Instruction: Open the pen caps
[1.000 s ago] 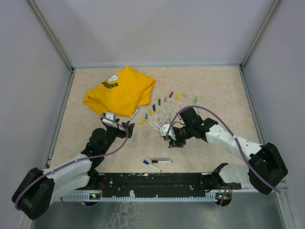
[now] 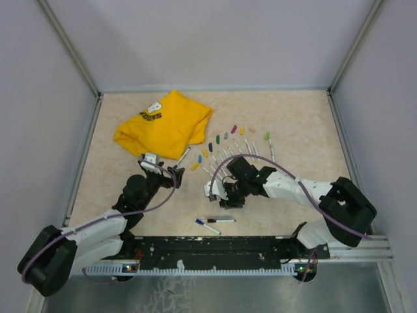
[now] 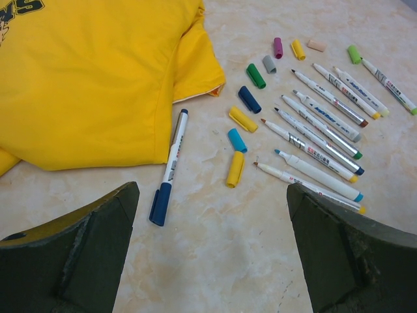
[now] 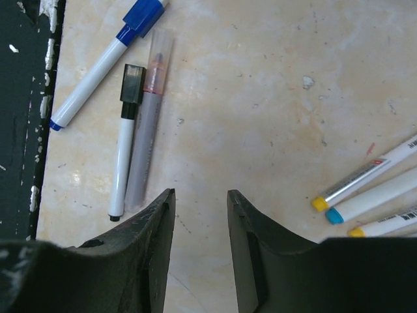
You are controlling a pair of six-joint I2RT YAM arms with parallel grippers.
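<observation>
Several uncapped pens (image 3: 316,140) lie in a loose row right of centre in the left wrist view, tips bare. Their loose caps (image 3: 242,119) are scattered beside them. A navy marker (image 3: 173,160) with its cap on rests against the yellow cloth's edge. My left gripper stands open above bare table, nothing between its fingers. In the right wrist view, a blue-capped marker (image 4: 98,75), a black-capped marker (image 4: 123,156) and a grey pen (image 4: 144,134) with a clear cap lie at the left. Near them my right gripper is open and empty.
A yellow cloth (image 2: 165,124) covers the table's back left. The dark front edge (image 4: 23,117) runs close beside the capped markers. Bare table (image 2: 306,120) stretches along the right, and the strip between the two arms has three capped markers on it.
In the top view my right gripper has moved left and slightly toward the front edge, nearer the capped markers. The left arm and the pens look unchanged.
</observation>
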